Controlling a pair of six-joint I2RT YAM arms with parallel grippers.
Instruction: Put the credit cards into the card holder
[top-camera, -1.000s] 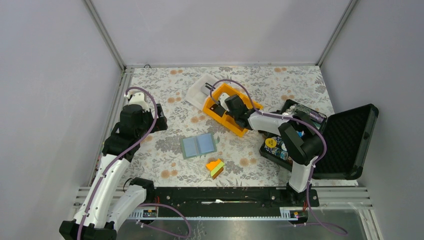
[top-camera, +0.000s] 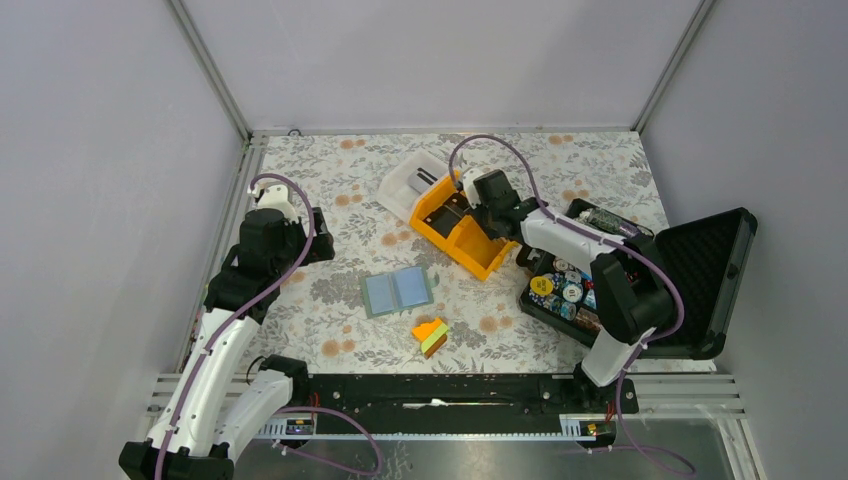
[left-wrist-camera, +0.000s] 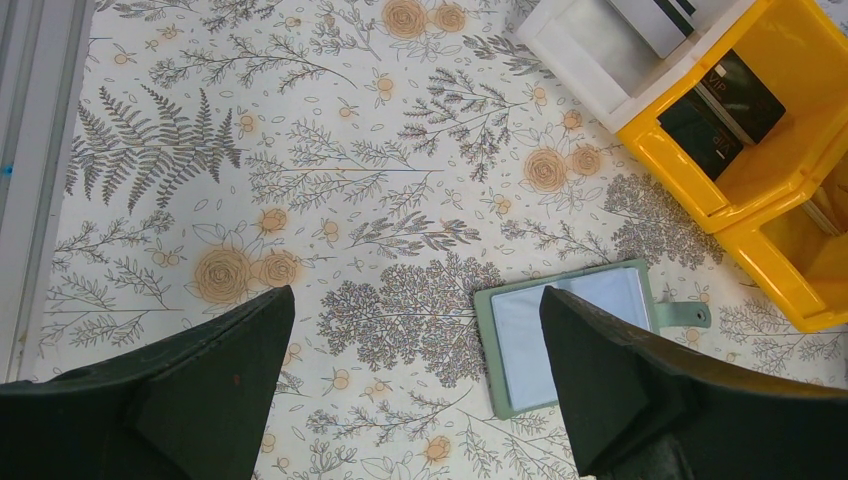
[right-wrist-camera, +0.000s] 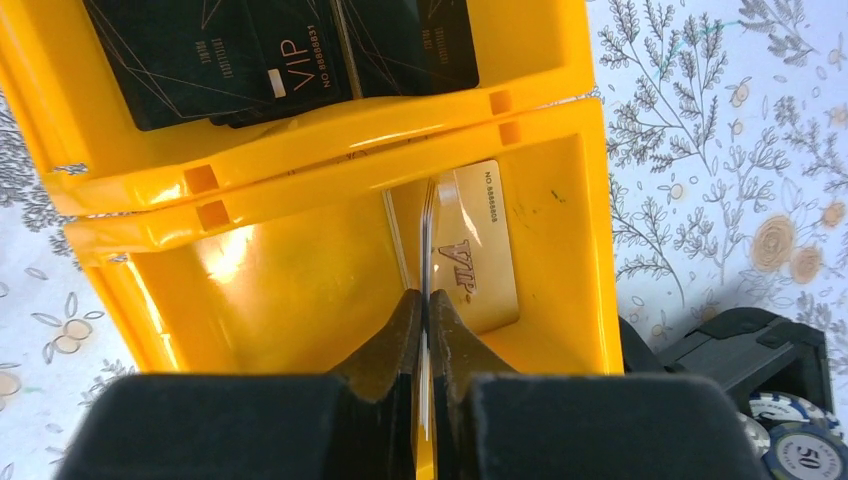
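My right gripper is shut on thin cards held on edge, above the lower compartment of the yellow box (right-wrist-camera: 300, 160). A gold VIP card (right-wrist-camera: 465, 240) lies in that compartment; black VIP cards (right-wrist-camera: 180, 60) lie in the other. My left gripper stands open over bare cloth at the left. A green-edged, blue-sleeved holder (top-camera: 397, 291) lies open on the table in the top view, left of and below the yellow box.
A white tray (top-camera: 405, 185) adjoins the yellow box. A black case of chips (top-camera: 565, 300) is at the right. Small coloured pieces (top-camera: 430, 336) lie near the front. The left of the table is clear.
The right arm has risen and shifted right over the yellow box, which sits slightly differently than before. The left arm has not moved.
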